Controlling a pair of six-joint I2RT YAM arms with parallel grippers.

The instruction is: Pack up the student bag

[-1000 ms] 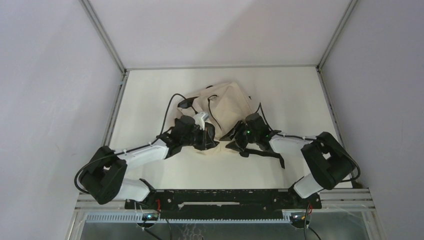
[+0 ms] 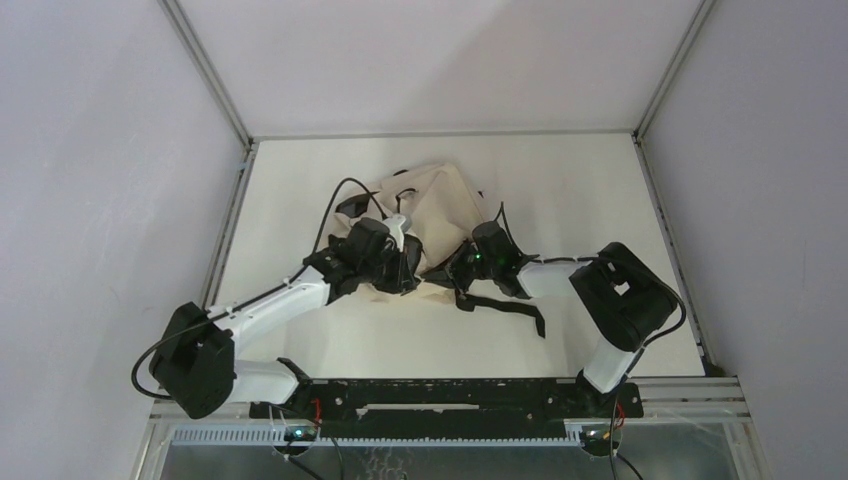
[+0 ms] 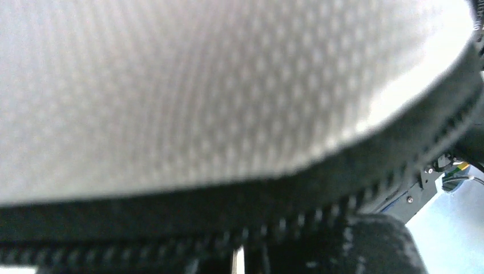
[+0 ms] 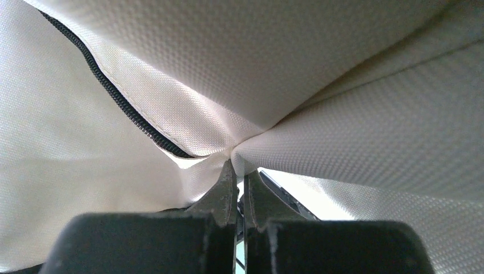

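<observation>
The cream cloth bag [image 2: 445, 200] with black trim lies rumpled in the middle of the table. In the right wrist view, my right gripper is shut on a bunched fold of the bag [image 4: 319, 142]; a black zipper [image 4: 114, 91] runs to the left of the pinch. My left gripper [image 2: 412, 284] is shut at the bag's front edge, close beside the right one. Pale fabric and a dark toothed edge [image 3: 228, 228] fill most of the left wrist view. They cover the left fingertips, so whether cloth is pinched there is unclear.
A black strap [image 2: 510, 305] trails from the bag toward the right across the white table [image 2: 580, 190]. Bare table lies behind, to the right and in front of the bag. Walls close in on both sides.
Both grippers and the bag have shifted left, with the strap following. The right gripper's fingers, spread a second ago, have come together on the fabric.
</observation>
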